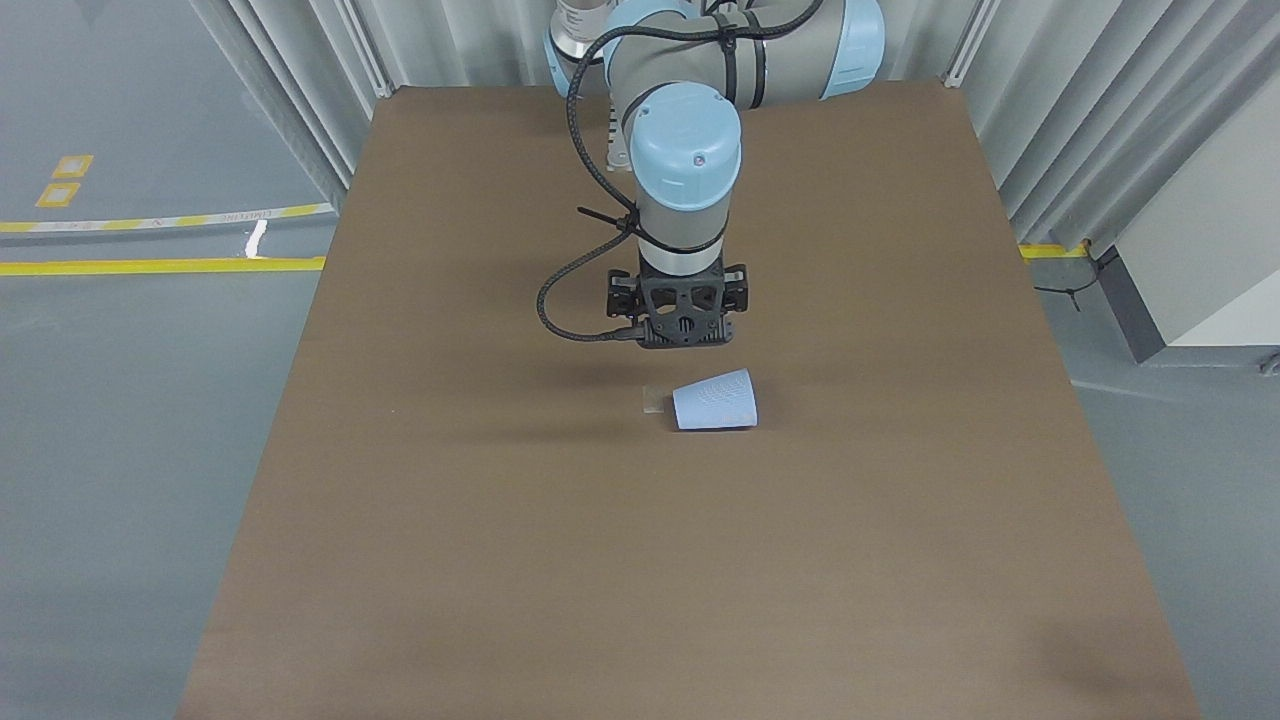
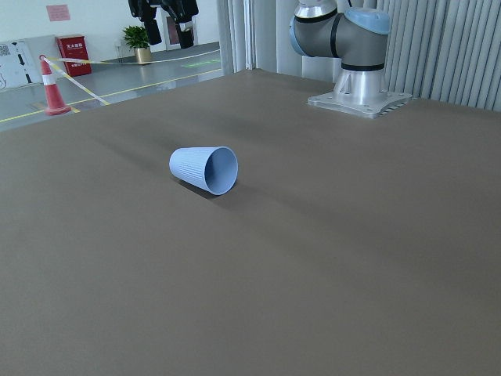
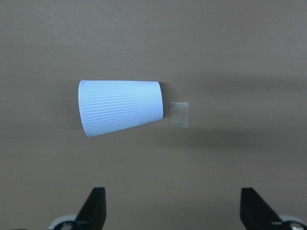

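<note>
A light blue ribbed cup (image 1: 715,400) lies on its side on the brown table (image 1: 504,540). In the left view its open mouth faces the camera's right; in the wrist view the cup (image 3: 120,106) is left of a small clear square patch (image 3: 179,115) on the surface. My gripper is open above the table, its fingers wide apart with nothing between them. In the front view the gripper (image 1: 678,306) hangs behind the cup, under the arm.
The arm's base (image 2: 360,100) stands at the back of the table. The rest of the tabletop is clear. Beyond its edges are floor, curtains and, in the left view, a traffic cone (image 2: 53,94).
</note>
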